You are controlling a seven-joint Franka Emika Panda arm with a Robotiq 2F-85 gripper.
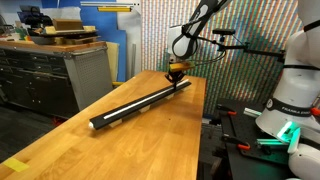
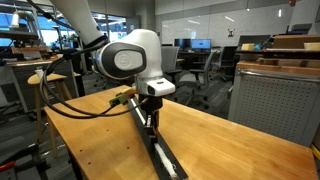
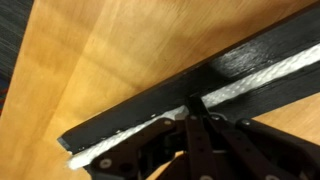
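Observation:
A long black channel [image 1: 115, 120] lies across the wooden table, with a white braided rope [image 3: 245, 83] running along its groove. My gripper [image 1: 175, 86] is low over the channel's far right part. Its dark fingertips [image 3: 195, 104] look shut and are right at the rope, pointing down into the groove. Whether they press on the rope cannot be told. Nothing shows between them. Near one end of the channel, the rope sticks out slightly past the black edge in the wrist view. The second exterior view has the gripper [image 2: 151, 130] over the channel, partly hiding it.
The wooden table [image 1: 160, 140] is bare on both sides of the channel. My own robot arm [image 1: 295, 90] stands at the right edge. Dark cabinets [image 1: 40, 75] line the back left, and a stool [image 2: 55, 85] stands beyond the table.

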